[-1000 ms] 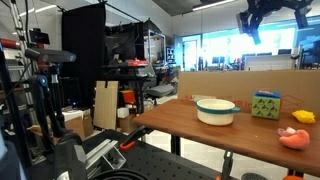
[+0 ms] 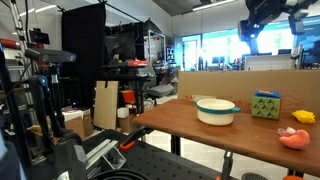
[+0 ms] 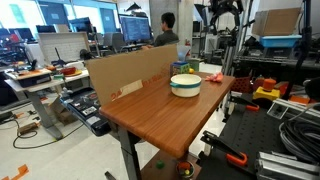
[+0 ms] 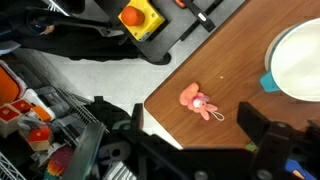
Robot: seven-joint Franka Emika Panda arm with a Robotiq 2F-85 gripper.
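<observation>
My gripper (image 2: 272, 36) hangs high above the right part of the table, open and holding nothing. In the wrist view its dark fingers stand wide apart along the lower edge. Below it on the wooden tabletop lies a small pink toy (image 4: 200, 101), close to the table edge; the same pink toy (image 2: 294, 138) shows at the near right in exterior view 1. A white bowl with a teal rim (image 2: 215, 112) sits mid-table, and the wrist view cuts it off at the right. A green and blue block-shaped thing (image 2: 266, 105) stands behind the pink toy.
A small yellow object (image 2: 303, 117) lies at the table's back right. A tall cardboard panel (image 3: 130, 75) stands along one long side. The tabletop's end (image 3: 160, 118) away from the toys is bare. Off the table edge is a yellow box with an orange-red button (image 4: 132, 16).
High over the table, my gripper has shifted only slightly. The bowl, pink toy and block lie where they were.
</observation>
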